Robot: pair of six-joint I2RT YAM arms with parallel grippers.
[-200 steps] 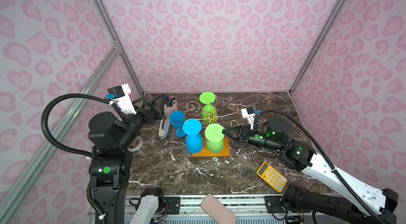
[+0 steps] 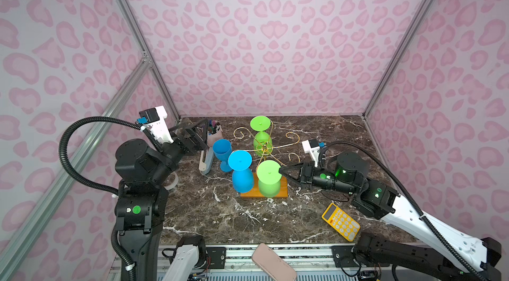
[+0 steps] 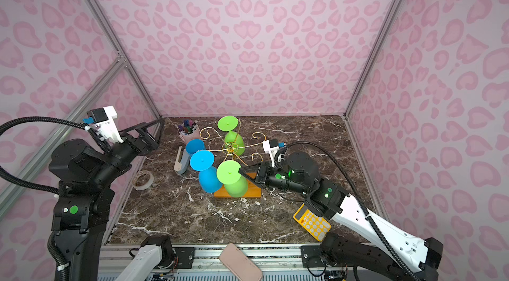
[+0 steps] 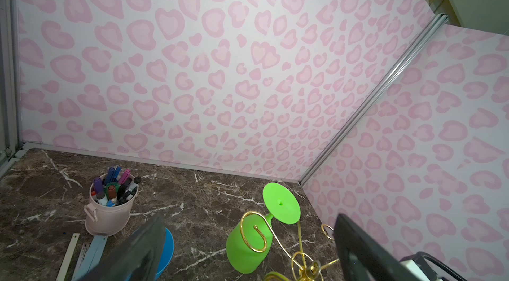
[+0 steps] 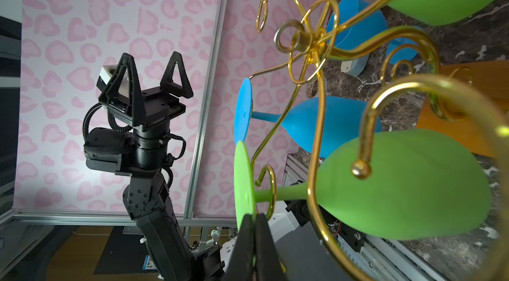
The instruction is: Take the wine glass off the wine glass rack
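A gold rack [image 5: 299, 42] on a wooden base [image 2: 249, 193] holds upside-down glasses: green at front [image 2: 269, 182], blue at front left [image 2: 242, 177], green at back [image 2: 263, 137]. My right gripper [image 2: 282, 169] is shut on the front green glass's foot, visible at its fingertips in the right wrist view. My left gripper [image 2: 196, 128] hangs open, raised left of the rack, with nothing between its fingers. An upright blue glass [image 2: 222, 151] stands left of the rack.
Behind the upright glass is a pen cup [image 2: 214, 135], and to its left a long grey object [image 2: 205, 162]. A tape roll [image 3: 149, 183] lies at left, a yellow calculator [image 2: 341, 222] at front right. The front middle of the table is clear.
My right gripper and the front green glass have moved slightly toward the front, lower in the top left view. The left arm has shifted slightly right since a second ago.
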